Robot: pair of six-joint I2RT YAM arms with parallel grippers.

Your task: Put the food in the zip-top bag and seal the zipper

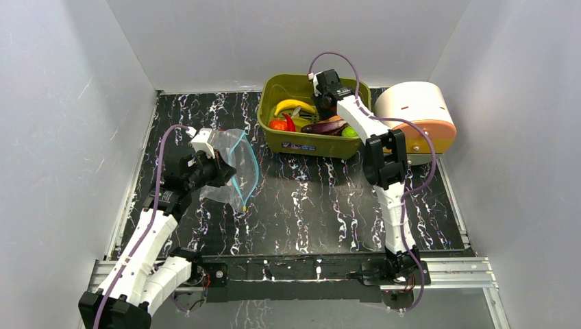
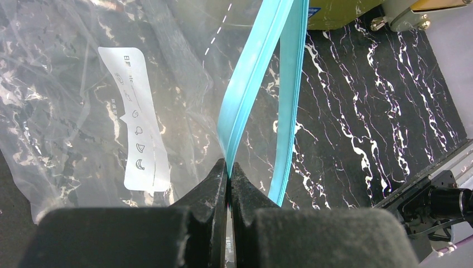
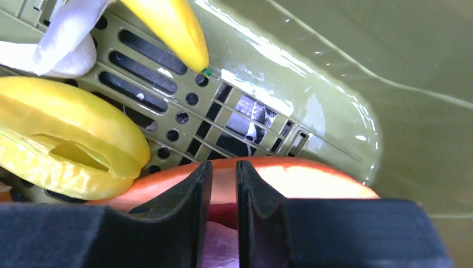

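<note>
The clear zip top bag [image 1: 221, 144] with its blue zipper [image 2: 254, 72] stands at the left, its mouth parted. My left gripper is shut on the bag's edge, partway along one side of the zipper. Inside the green bin, my right gripper points down with a narrow gap between its fingers. Through that gap shows an orange-edged, pale food piece [image 3: 312, 174], with a purple eggplant [image 1: 325, 128] below it. Whether the fingers touch either cannot be told. A banana [image 1: 294, 105], a tomato [image 1: 278, 125] and a red pepper [image 1: 289, 122] lie left of it.
The green bin [image 1: 301, 146] has raised walls around the food. A green round item [image 1: 349, 131] lies in its near right corner. A cream and orange box [image 1: 418, 113] stands right of it. The middle of the black table [image 1: 301, 205] is clear.
</note>
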